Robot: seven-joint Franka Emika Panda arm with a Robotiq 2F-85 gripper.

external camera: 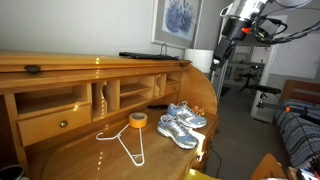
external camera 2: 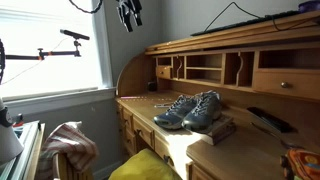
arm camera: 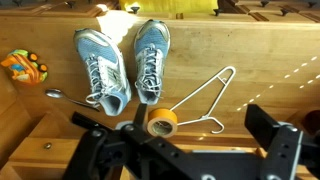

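High above the desk (arm camera: 215, 75), my gripper stands open, its dark fingers wide apart at the bottom of the wrist view and nothing held between them. A pair of grey-blue sneakers, the left shoe (arm camera: 103, 68) and the right shoe (arm camera: 151, 60), lies side by side on the wood. Below them is an orange tape roll (arm camera: 161, 123), partly covered by my left finger. A white clothes hanger (arm camera: 213, 98) rests flat to the right of the roll. In the second exterior view, the sneakers (external camera 2: 204, 110) sit well below the raised arm.
A spoon (arm camera: 68, 98) and a colourful orange item (arm camera: 24, 66) lie left of the shoes. Wooden cubbies and drawers (external camera: 54, 124) line the desk's back, with a black keyboard-like object (external camera: 149, 56) on top. Bare wood shows right of the hanger.
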